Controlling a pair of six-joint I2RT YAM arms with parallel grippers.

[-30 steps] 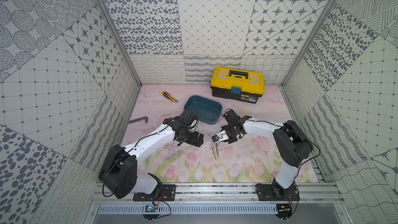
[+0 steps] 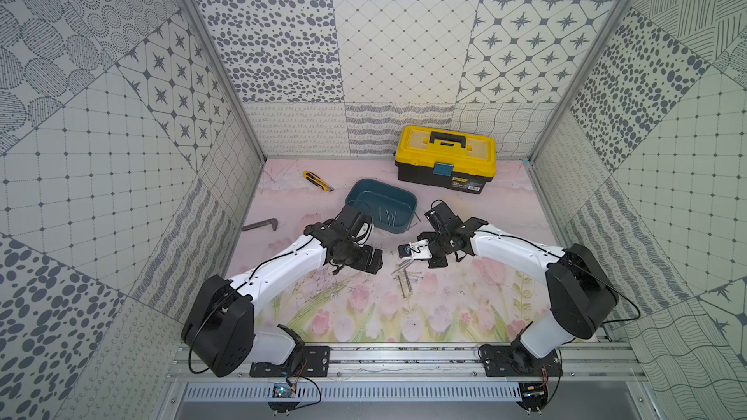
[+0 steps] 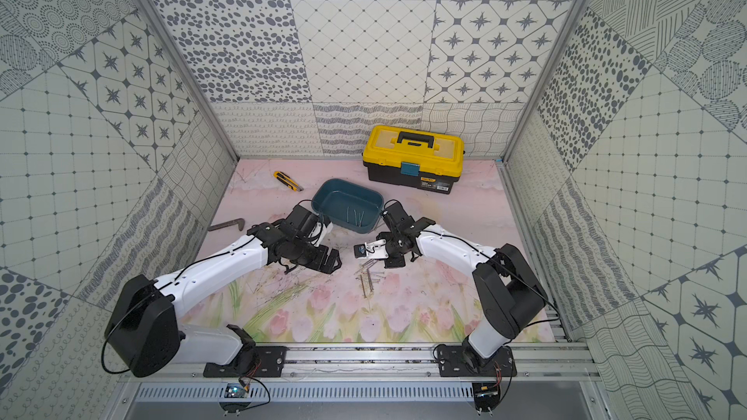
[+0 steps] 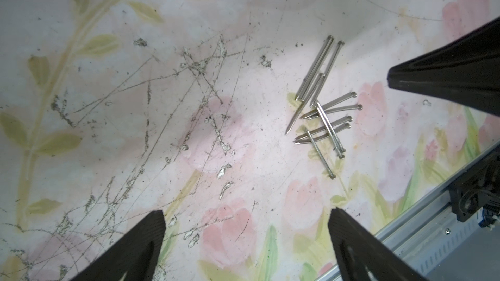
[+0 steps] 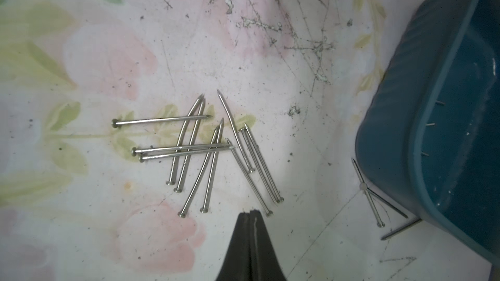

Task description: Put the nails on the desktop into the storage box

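Several silvery nails lie crossed in a loose pile on the desktop, also clear in the left wrist view as nails (image 4: pixel 325 125). My right gripper is shut, its tips pressed together with nothing between them. One nail's head lies just beyond those tips, outside the fingers. The blue storage box (image 5: pixel 401 99) stands to the right in that view, with a few nails inside; the top left view shows the box (image 2: pixel 362 184) behind the arms. My left gripper is open and empty over bare desktop, left of the pile.
A few nails (image 5: pixel 372 203) lie against the box's outer wall. Behind stands a yellow and black toolbox (image 2: pixel 445 157). A yellow cutter (image 2: pixel 315 179) and a dark bent tool (image 2: pixel 260 224) lie at the left. The front desktop is mostly clear.
The fingers of my right gripper closed at the pile of nails without catching one. My right gripper has risen and drawn back from the pile, still shut and empty. The pile looks essentially unchanged. The left arm has shifted very slightly, its gripper staying open.
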